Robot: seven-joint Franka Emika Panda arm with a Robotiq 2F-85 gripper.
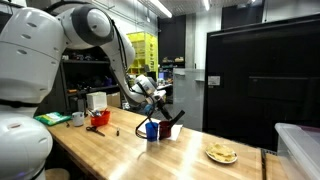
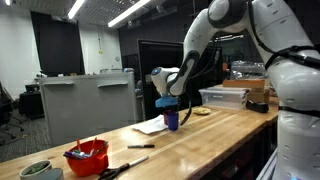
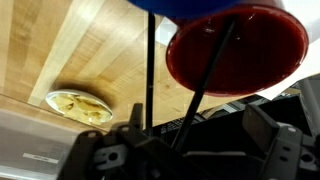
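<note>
A dark red cup (image 3: 205,62) fills the upper right of the wrist view, its inside showing. Next to it stands a blue cup (image 1: 152,130), of which only a part shows at the top of the wrist view. My gripper is open, its two long dark fingers apart. One finger (image 3: 207,75) crosses in front of the red cup's opening; the other runs past its side, over the wood. From outside, the gripper (image 2: 168,103) appears low, right over the cups; whether a finger touches either rim I cannot tell.
A plate of yellow food (image 1: 220,153) sits to the right. White paper (image 2: 150,126) lies by the cups. A red basket (image 1: 98,117), a white mug (image 1: 78,119) and a bowl (image 2: 35,169) are at the table's other end. Its near middle is bare.
</note>
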